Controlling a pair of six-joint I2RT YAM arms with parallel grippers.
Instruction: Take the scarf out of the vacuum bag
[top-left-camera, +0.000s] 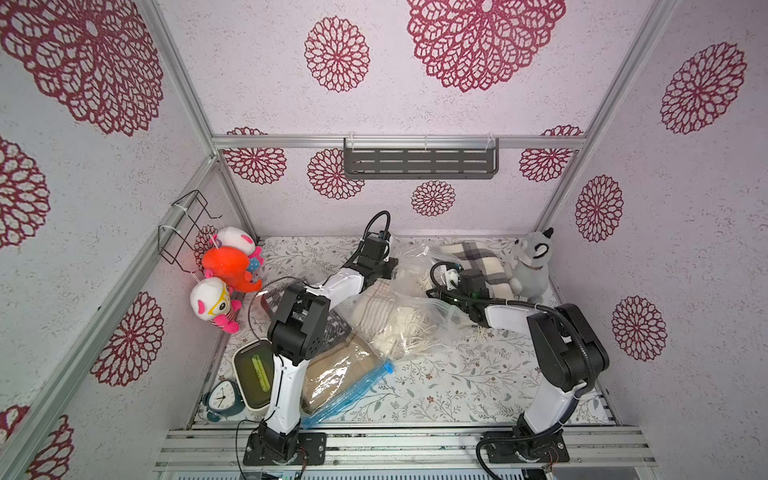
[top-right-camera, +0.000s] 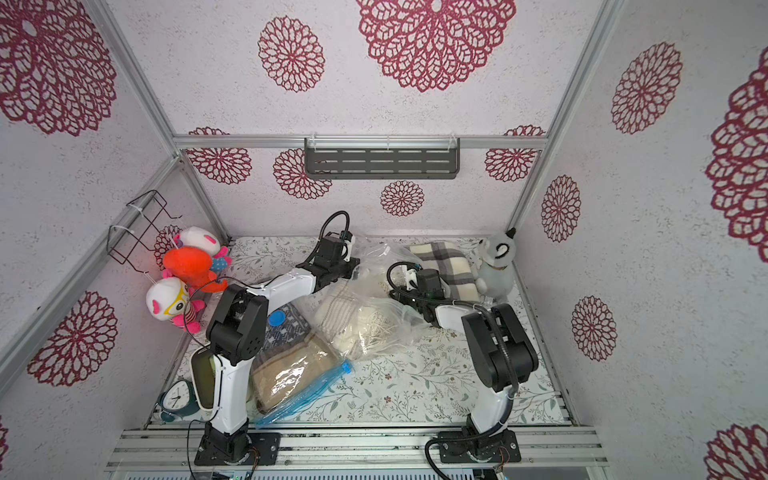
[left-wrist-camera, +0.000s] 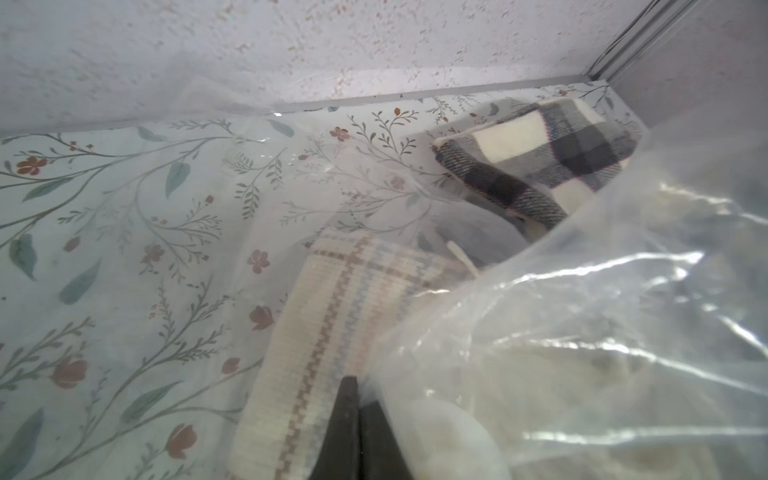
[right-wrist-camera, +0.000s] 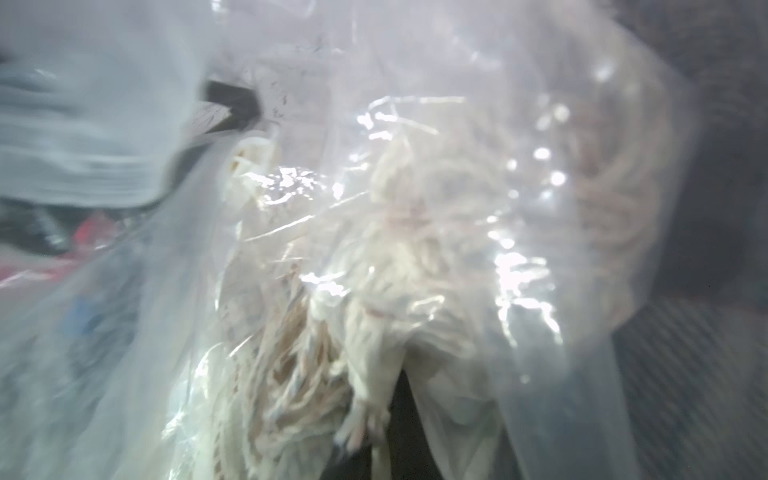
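A cream scarf with stripes and fringe (top-left-camera: 408, 328) lies in a crumpled clear bag (top-right-camera: 368, 336) mid-table; its striped part (left-wrist-camera: 296, 376) shows beyond the plastic. My left gripper (top-left-camera: 384, 268) is at the bag's upper left, shut (left-wrist-camera: 356, 416), plastic against it; whether any is pinched I cannot tell. My right gripper (top-left-camera: 436, 294) is low over the bag's right side, shut, its tips mostly hidden behind fringe (right-wrist-camera: 360, 336) and plastic in the right wrist view; whether anything is between them is unclear.
A plaid cloth (left-wrist-camera: 560, 152) and grey plush (top-left-camera: 528, 276) are at back right. Toys (top-left-camera: 232, 268), a lidded box (top-left-camera: 248, 372), a clock (top-left-camera: 222, 397) and a blue-zipped bag (top-left-camera: 344, 376) occupy the left. The front right is fairly clear.
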